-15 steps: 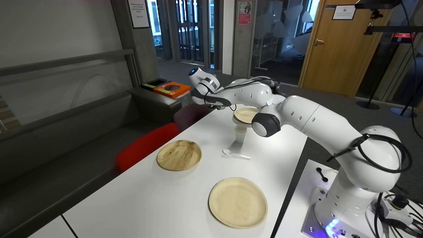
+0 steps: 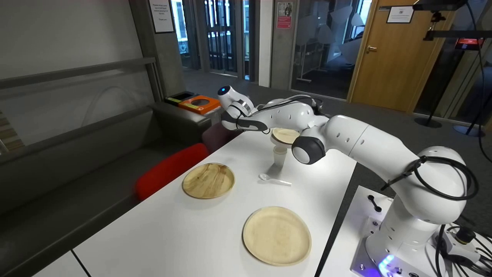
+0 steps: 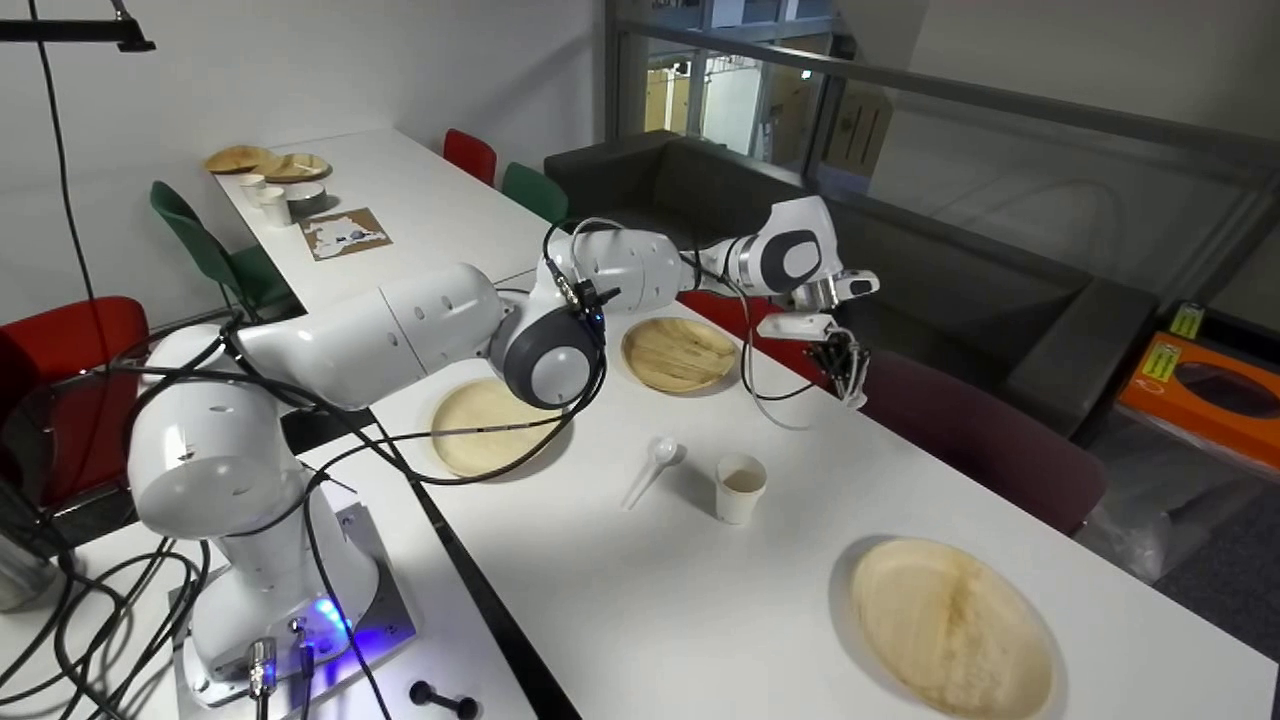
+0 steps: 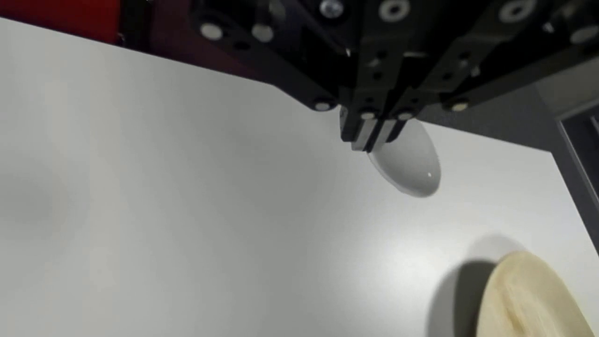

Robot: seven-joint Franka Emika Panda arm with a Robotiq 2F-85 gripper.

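Note:
In the wrist view, the fingers of my gripper are together. A white spoon's bowl [image 4: 412, 165] shows just past the fingertips, apparently pinched by its handle, which is mostly hidden behind the fingers. Exterior view 2 has the gripper [image 3: 836, 356] above the far side of the table. On the tabletop, well apart from it, lie another white spoon [image 3: 655, 466] and a standing white cup [image 3: 739, 485]. A pale oval plate [image 3: 956, 628] sits at the right end.
A brown wooden plate [image 2: 208, 180] and a pale round plate [image 2: 276, 236] lie on the white table [image 2: 175, 231]. Chairs and a dark sofa [image 2: 60, 184] line its far side, with an orange bin [image 2: 200, 104] beyond. Much of the tabletop is bare.
The arm's wrist end has shifted slightly left and lower in exterior view 1. Its elbow has dropped a little. Plates, cup and tabletop spoon have not moved.

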